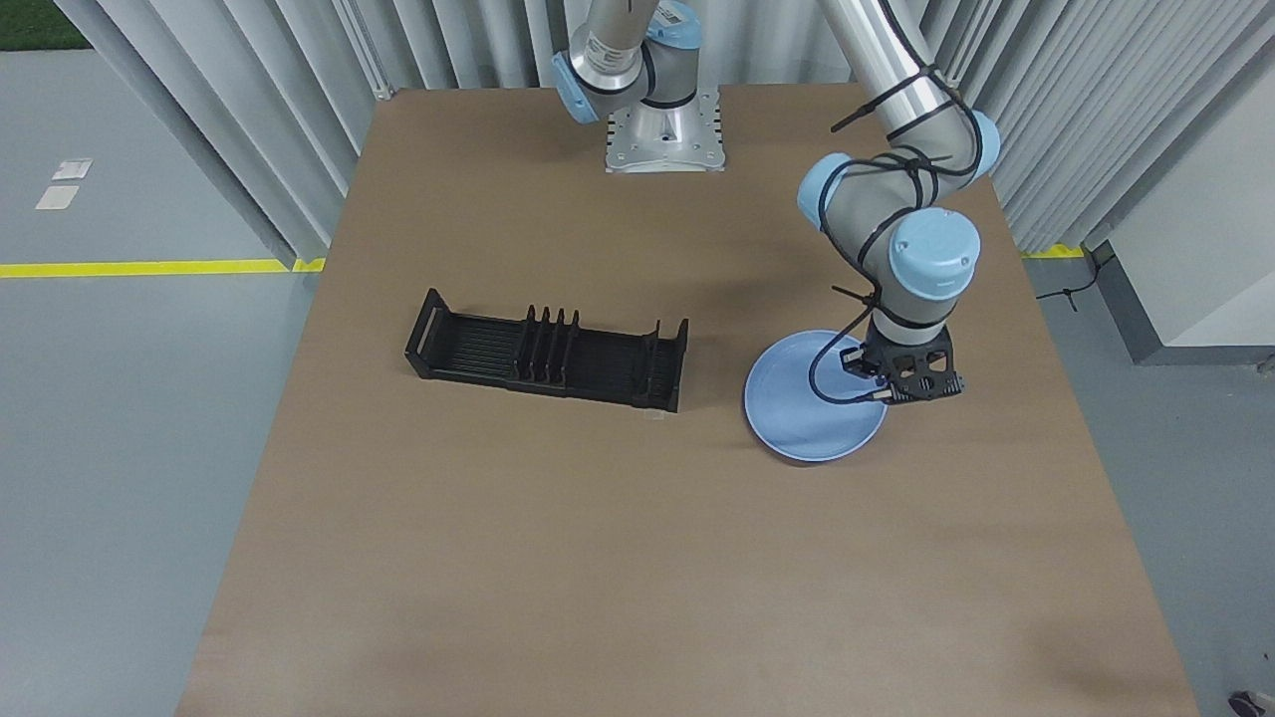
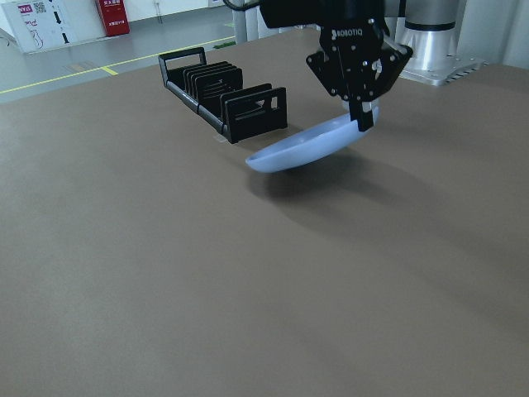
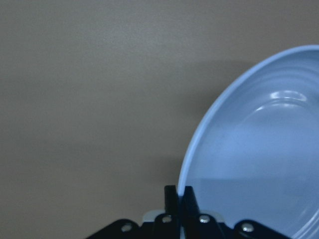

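A shallow light-blue plate (image 1: 803,412) (image 2: 302,149) (image 3: 259,149) is tilted, with its far end raised off the brown table in the left view. My black gripper (image 2: 360,112) is shut on the plate's rim, one finger on each side of it in the wrist view. In the front view the gripper is mostly hidden under the wrist housing at the right of the table. A black slotted rack (image 1: 478,347) (image 2: 248,116) stands on the table to the left of the plate.
The brown table (image 1: 598,538) is bare in its front and middle areas. My arm's metal base (image 1: 663,149) stands at the back edge, with grey curtains behind it.
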